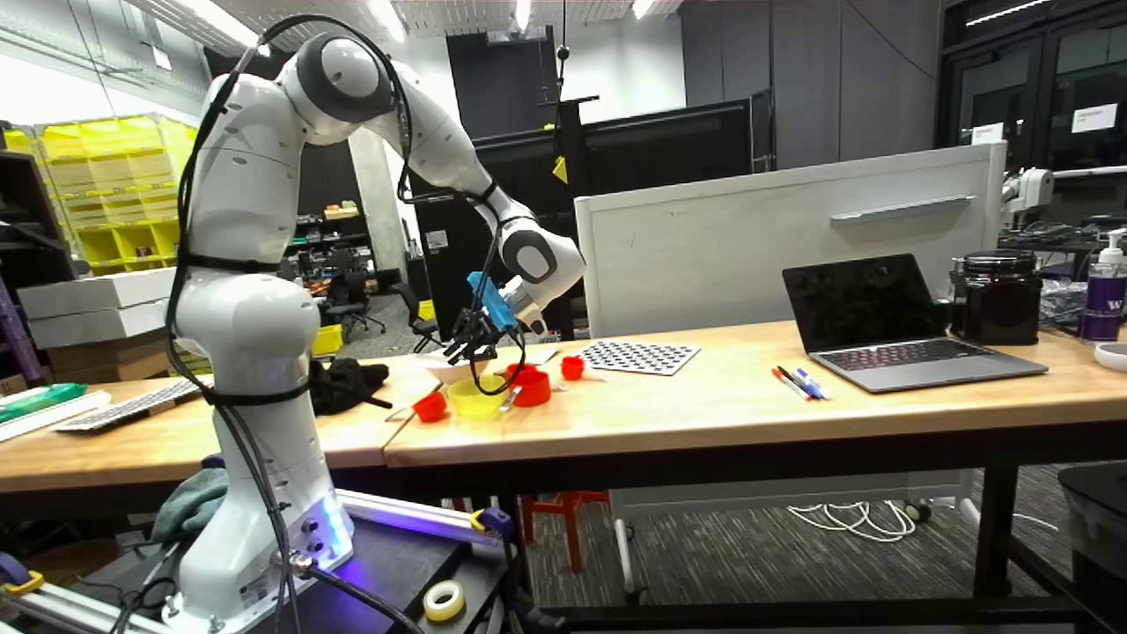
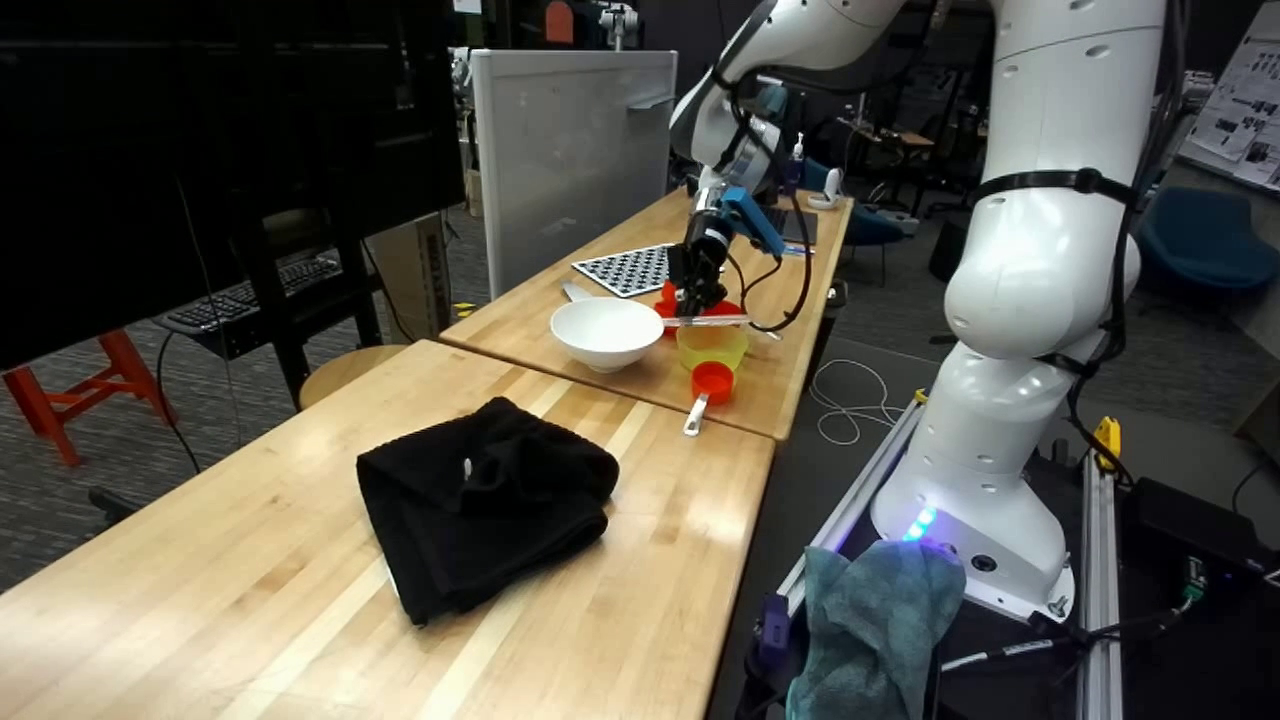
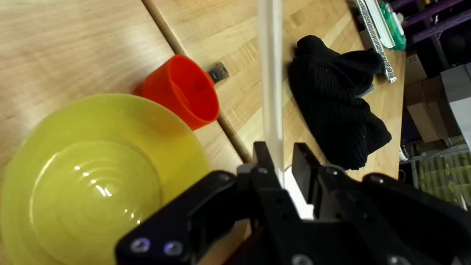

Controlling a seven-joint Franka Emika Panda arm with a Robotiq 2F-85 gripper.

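In the wrist view my gripper stands part open, its two black fingers apart. A long pale, translucent stick (image 3: 271, 66) runs between them, close to the left finger, with a gap to the right one; whether it touches is unclear. Exterior view 2 shows the stick (image 2: 708, 320) lying level above the yellow bowl (image 2: 713, 346), beneath my gripper (image 2: 693, 300). The empty yellow bowl (image 3: 97, 185) fills the left of the wrist view. A white bowl (image 2: 606, 332) stands beside it, mostly hidden behind my fingers in the wrist view.
A red measuring cup (image 3: 190, 90) sits against the yellow bowl, more red cups (image 1: 534, 387) on its other side. A black cloth (image 2: 486, 504) lies on the table nearer exterior view 2. A checkered board (image 1: 639, 356) and laptop (image 1: 919, 349) lie farther off; a few pens lie on the tabletop between them.
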